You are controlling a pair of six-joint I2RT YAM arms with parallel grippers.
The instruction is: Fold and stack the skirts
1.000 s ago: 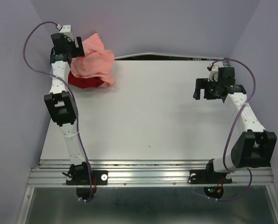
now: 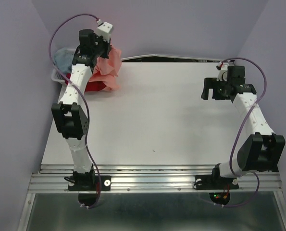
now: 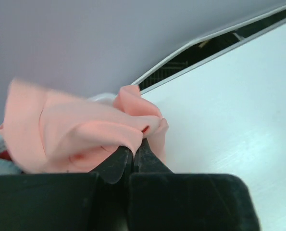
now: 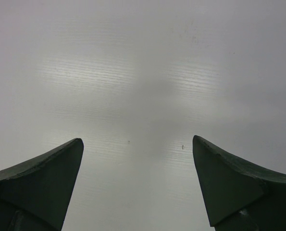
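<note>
My left gripper (image 2: pixel 104 50) is shut on the pink skirt (image 2: pixel 105 72) at the upper left of the top view; in the left wrist view the skirt (image 3: pixel 75 125) bunches above the fingers. A red skirt (image 2: pixel 94 86) lies beneath it and a blue-grey one (image 2: pixel 63 60) sits in a white basket (image 2: pixel 56 76). My right gripper (image 2: pixel 215 89) stands open over the bare table at the right, with only white surface between its fingers in the right wrist view.
The middle and front of the white table (image 2: pixel 147 120) are clear. Walls border it at the back and both sides.
My left gripper has moved right and up from the basket, closed on the pink skirt, which is now drawn up with it. The right arm has shifted only slightly.
</note>
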